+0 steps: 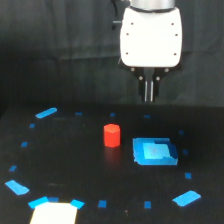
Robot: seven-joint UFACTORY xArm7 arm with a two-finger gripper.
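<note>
The white robot hand (150, 40) hangs high at the upper right, its gripper (149, 90) pointing down above a blue tray (155, 160) on the dark table. The two fingers stand a small distance apart; whether anything thin is between them is hard to tell, but none shows. A red block (112, 135) sits left of the tray, apart from it.
Blue tape strips and small squares are scattered on the table (80, 170). A pale object (55, 214) lies at the bottom left edge. The table's middle left is clear.
</note>
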